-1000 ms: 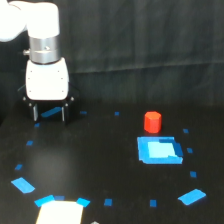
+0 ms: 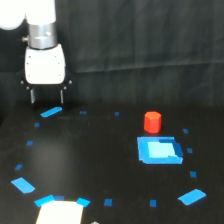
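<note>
At the upper left of the camera view my white gripper [image 2: 47,97] hangs over the far left of the dark table. Its two dark fingers stand apart, and no object shows between them. Well to the right of it is a small red block [image 2: 152,122], standing just behind a blue tray [image 2: 141,147] with a pale white patch inside. From this angle I cannot tell whether block and tray touch. Nothing of the gripper is near either one.
Blue tape strips [image 2: 191,197] and small blue marks [image 2: 108,202] are scattered over the black table [image 2: 100,160]. A pale object [image 2: 60,213] is cut off by the bottom edge. A dark curtain [image 2: 140,50] hangs behind. The table's middle is clear.
My gripper has moved up in the view and looks smaller, seemingly farther back. The red block and blue tray have not moved.
</note>
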